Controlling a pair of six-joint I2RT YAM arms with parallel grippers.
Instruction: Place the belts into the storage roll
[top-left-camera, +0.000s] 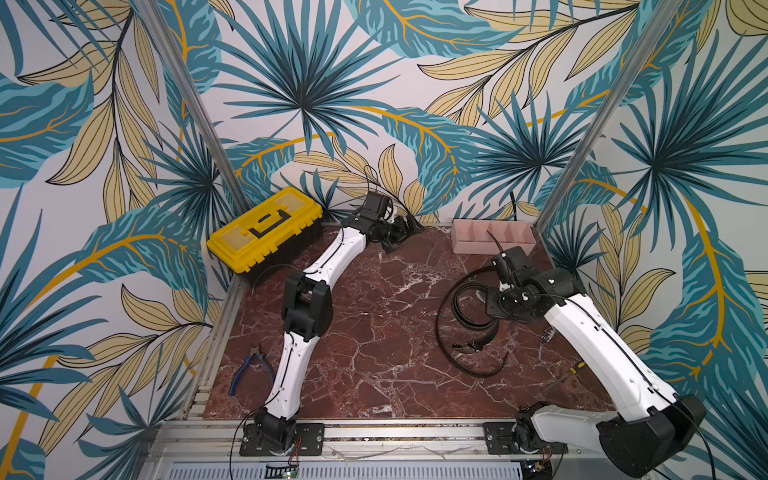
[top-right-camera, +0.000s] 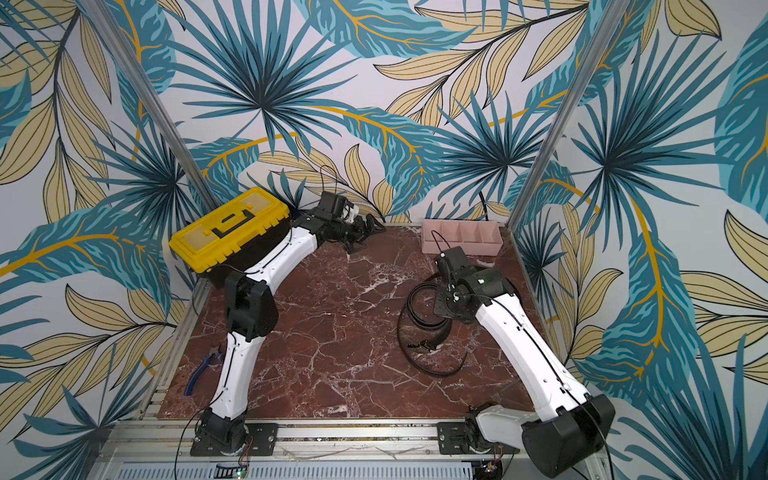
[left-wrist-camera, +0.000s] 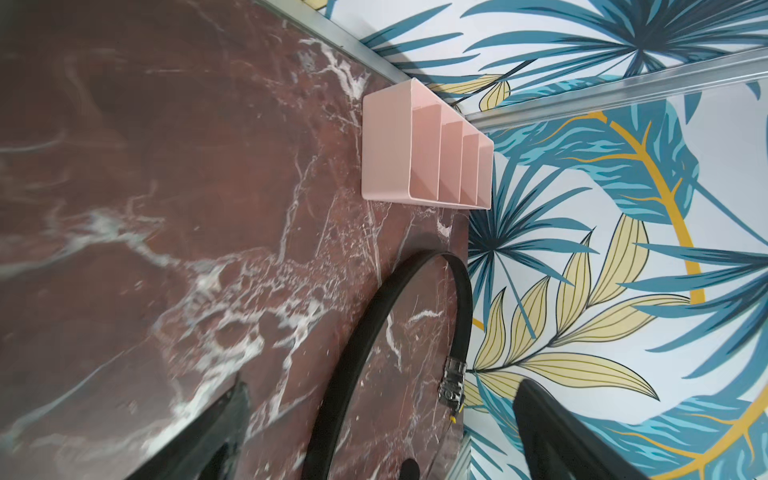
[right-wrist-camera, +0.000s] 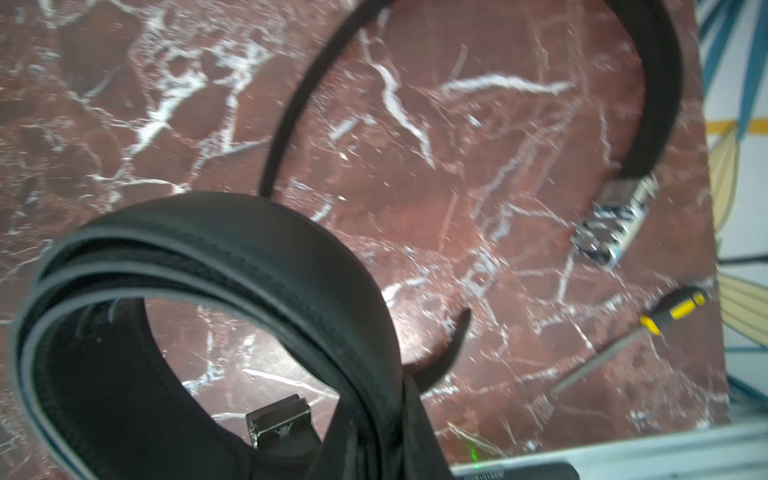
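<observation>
A black belt rolled into a loose coil hangs from my right gripper, whose fingers are shut on the layers at one side of the coil. Its metal buckle dangles near the bottom of the right wrist view. A second black belt lies uncoiled in a wide curve on the table, partly under the right arm; its buckle is at the right. The pink storage box with compartments stands at the back right, beyond my right gripper. My left gripper is open and empty, toward the back wall.
A yellow toolbox stands at the back left, close to the left arm. Blue pliers lie at the front left, and a screwdriver at the right. The marble tabletop between the left arm and the belts is clear.
</observation>
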